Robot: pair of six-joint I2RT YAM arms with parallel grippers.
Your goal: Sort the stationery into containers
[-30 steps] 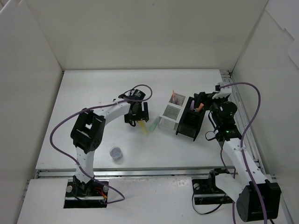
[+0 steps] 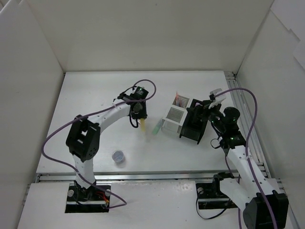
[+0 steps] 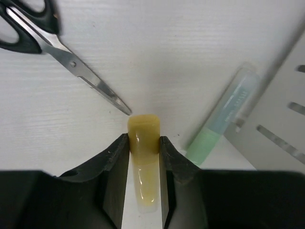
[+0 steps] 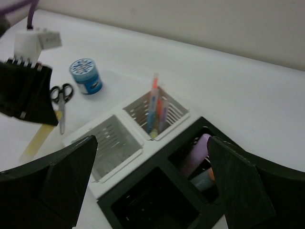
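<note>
In the left wrist view, my left gripper is shut on a yellow highlighter, gripping it near its capped end. Scissors with black handles lie just beyond, and a green highlighter rests on the table to the right. My right gripper is open above the containers, nothing between its fingers. A purple highlighter and an orange-capped one lie in the far compartment of the black container. The white container holds several slim pens in its far compartment; its near one looks empty.
A blue jar stands on the table beyond the scissors. A round clear-topped jar sits near the front edge. Bare table lies behind the containers and at the far left.
The left gripper has closed around the yellow highlighter and moved slightly left with it. My right gripper has swung left over the black container, open throughout.
</note>
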